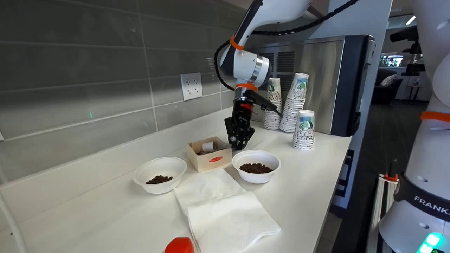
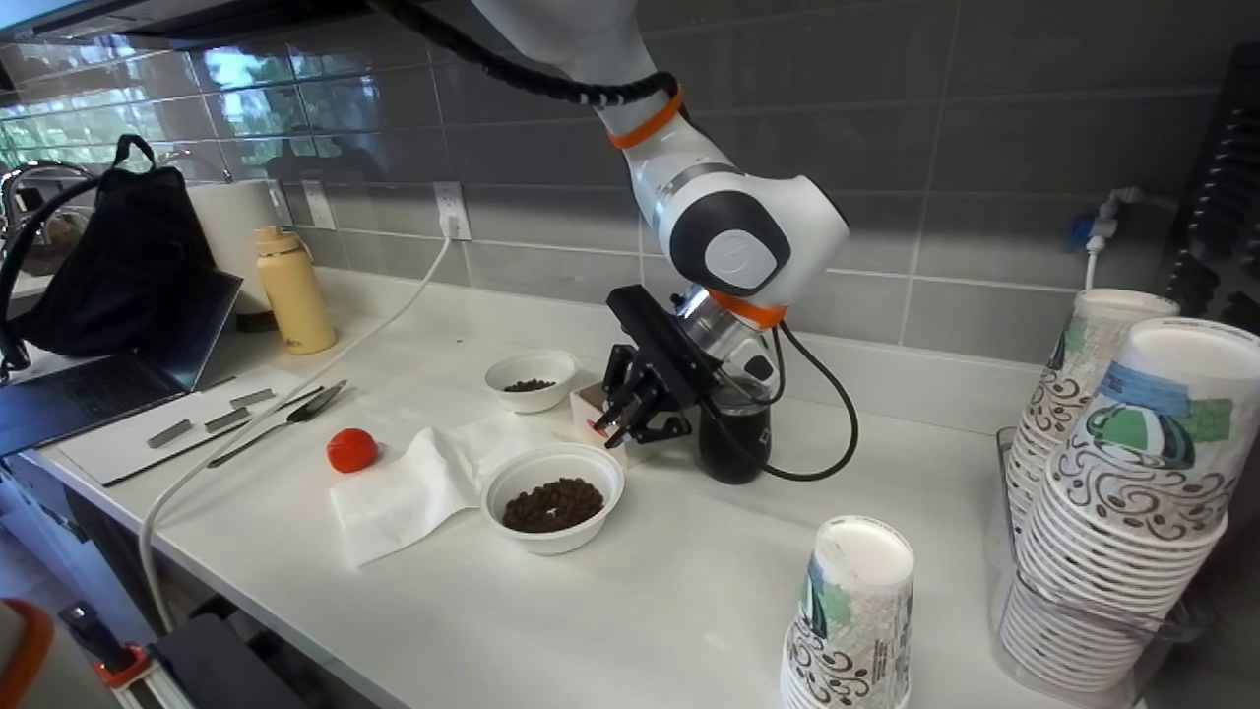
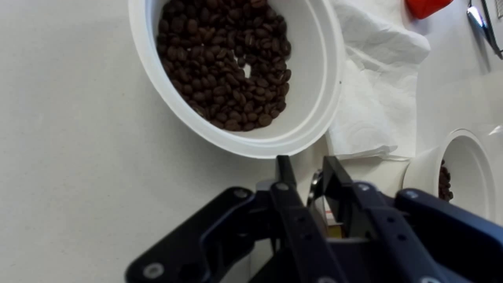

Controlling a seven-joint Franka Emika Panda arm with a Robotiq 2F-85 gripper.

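In the wrist view my gripper is part open, and a shiny metal handle shows in the gap between its fingers. It cannot be seen whether either finger touches it. That handle sticks out of a small wooden box, which holds a white cup-like piece and other things hard to make out. Beside the box, a white bowl contains coffee beans. Another white bowl with fewer beans stands on the box's other side. From exterior view 2, the gripper hides much of the box.
White napkins lie in front of the box, near a red object. A dark jar stands behind the gripper. Stacked paper cups occupy the counter's far end. Bare counter lies between cups and bean bowl.
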